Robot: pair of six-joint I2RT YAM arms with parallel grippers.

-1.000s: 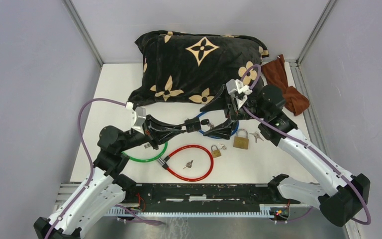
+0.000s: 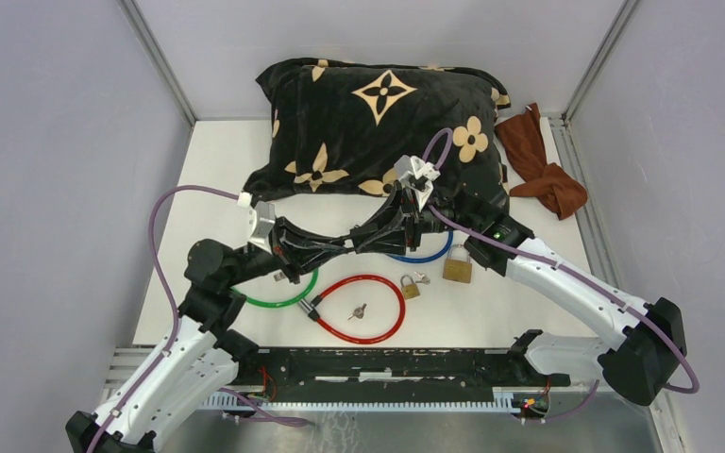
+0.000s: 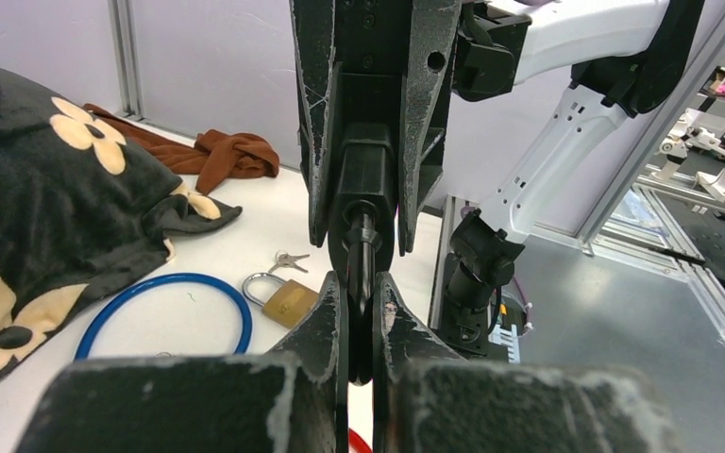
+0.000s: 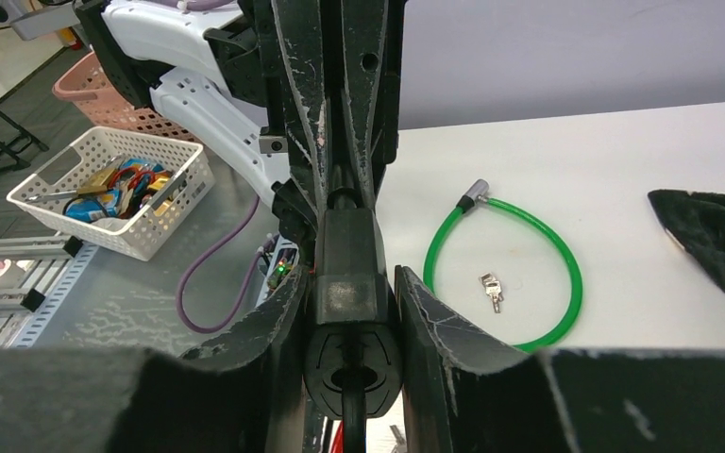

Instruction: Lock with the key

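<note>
A black lock piece (image 4: 347, 274) is held in the air between my two arms. My left gripper is shut on its slim dark stem (image 3: 362, 260). From the other side, my right gripper has its fingers (image 4: 288, 344) closed along both sides of the wider black body. In the right wrist view a thin black part stands out from the holed end of the body towards the camera; whether it is the key's head cannot be told. From the top, the right fingers hide most of the piece.
Below lie a red cable lock (image 2: 398, 316) with keys inside its loop, a green cable lock (image 4: 574, 283), a blue cable lock (image 3: 248, 326) and brass padlocks (image 2: 457, 271). A black patterned cushion (image 2: 434, 104) and brown cloth (image 2: 547, 184) fill the back.
The right gripper has moved left onto the black piece and closed around it; it stood open before. My left arm stays in place.
</note>
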